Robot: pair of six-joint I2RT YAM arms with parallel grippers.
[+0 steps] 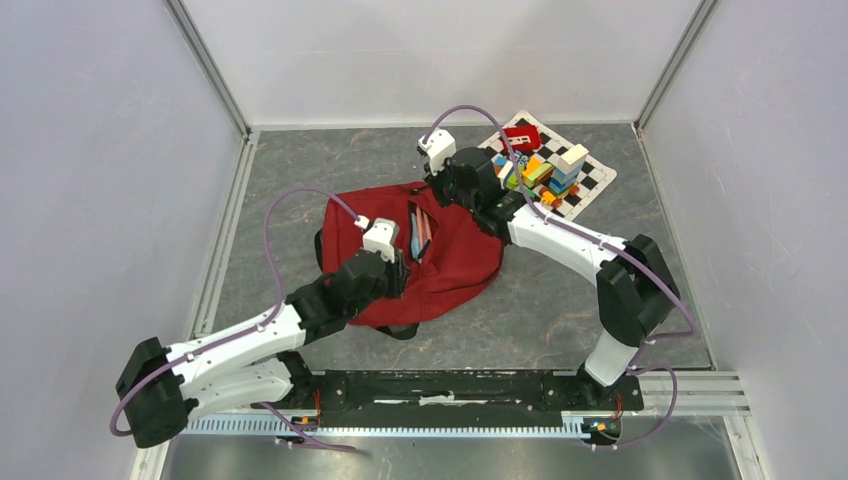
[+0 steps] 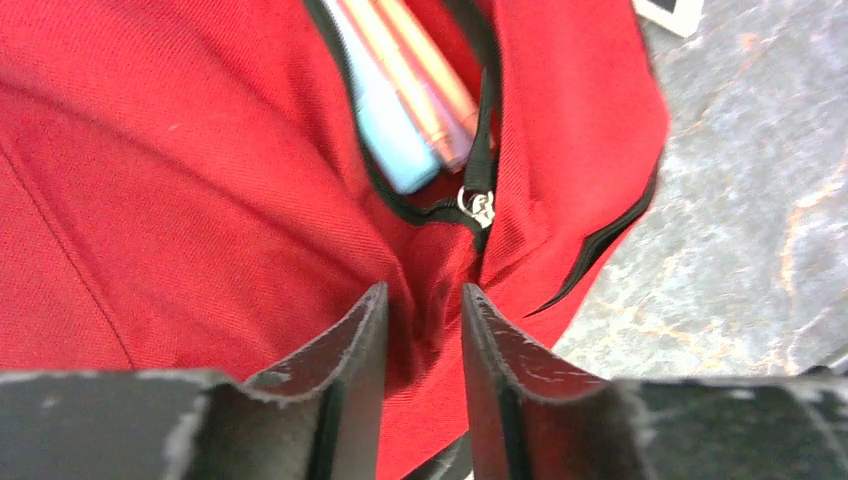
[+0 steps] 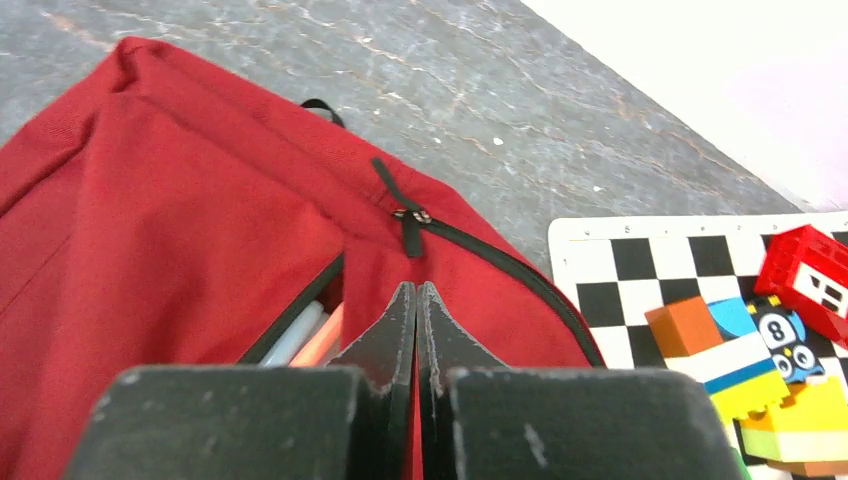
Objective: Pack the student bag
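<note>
A red bag (image 1: 460, 270) lies mid-floor, its zipped opening showing blue and pink items (image 2: 385, 115) inside. Over the bag's near part hangs my left gripper, part open, with red fabric below and no clear object between its fingers; a zipper pull (image 2: 478, 205) lies just beyond. My right gripper is above the bag's far right part, shut with nothing showing between its fingertips, close to a black zipper (image 3: 500, 258).
A checkered board (image 3: 610, 260) at the back right carries colourful blocks and a red box (image 3: 805, 280). Walls enclose the grey floor, which is clear at left and front right.
</note>
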